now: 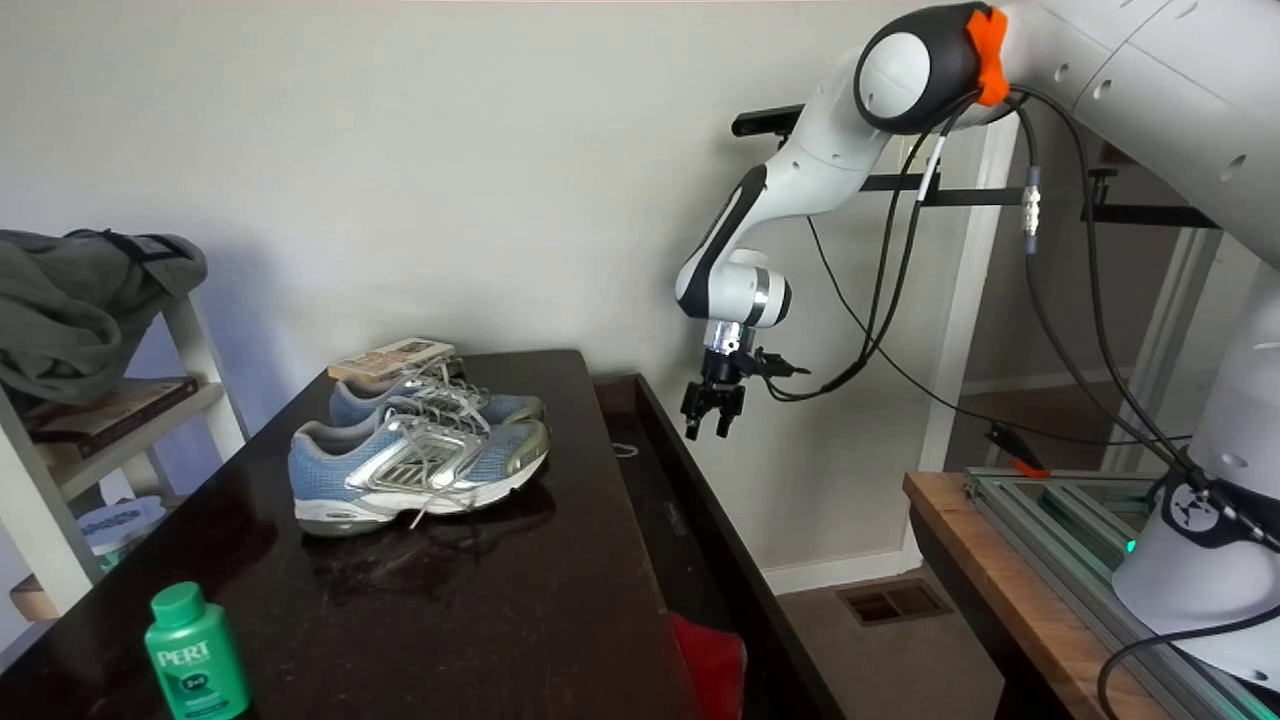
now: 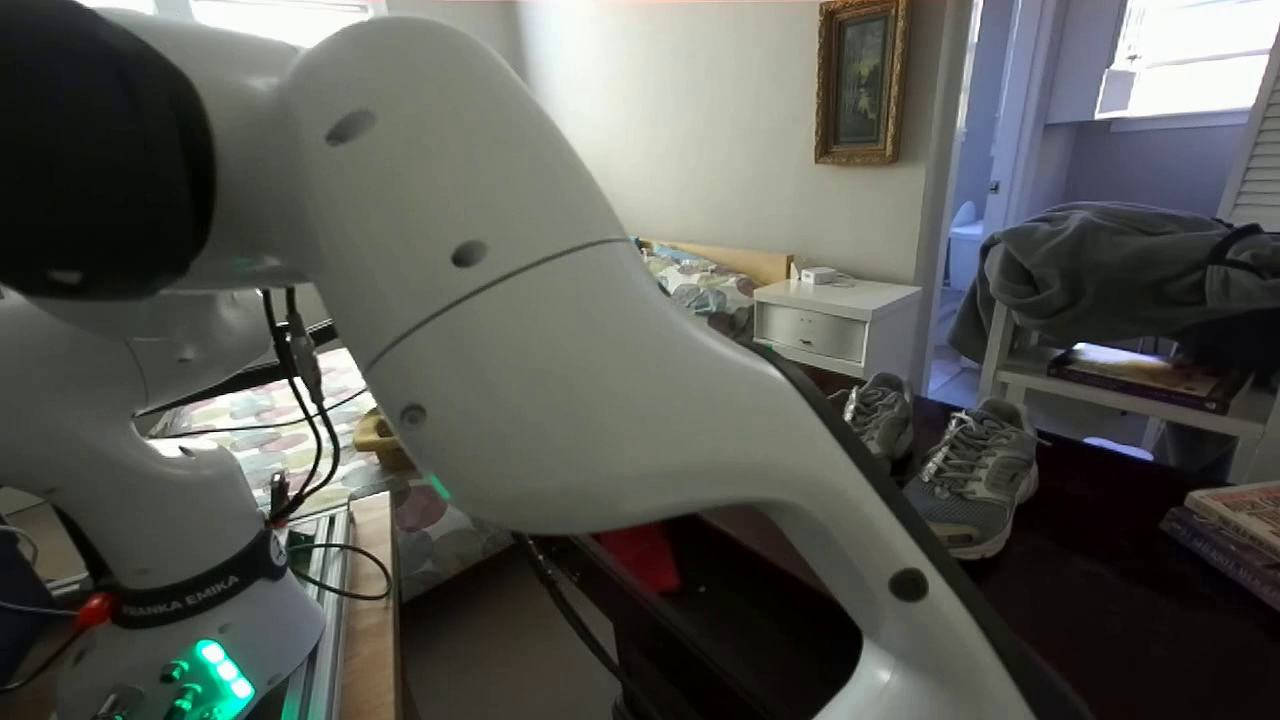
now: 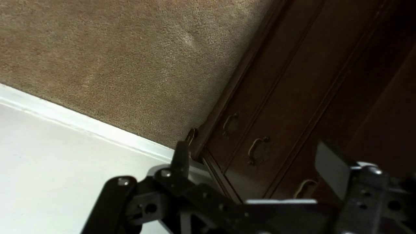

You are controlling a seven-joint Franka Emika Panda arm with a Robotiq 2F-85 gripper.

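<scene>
My gripper [image 1: 708, 428] hangs open beside the pulled-out drawer [image 1: 720, 564], near the wall and pointing down. Nothing lies between its fingers. In the wrist view the gripper is over the dresser's dark front [image 3: 273, 101], which carries brass handles [image 3: 257, 150]. A red item [image 1: 710, 664] lies in the near end of the drawer. On the dresser top [image 1: 504, 600] sit two blue and silver shoes [image 1: 420, 468], well left of the gripper. The gripper is out of sight in exterior view 2.
A green Pert bottle [image 1: 198, 654] stands at the dresser's near left, and a book [image 1: 390, 359] lies behind the shoes. To the left is a white shelf [image 1: 138, 450] with a grey cloth. Open floor [image 1: 858, 654] separates dresser and robot table [image 1: 996, 564].
</scene>
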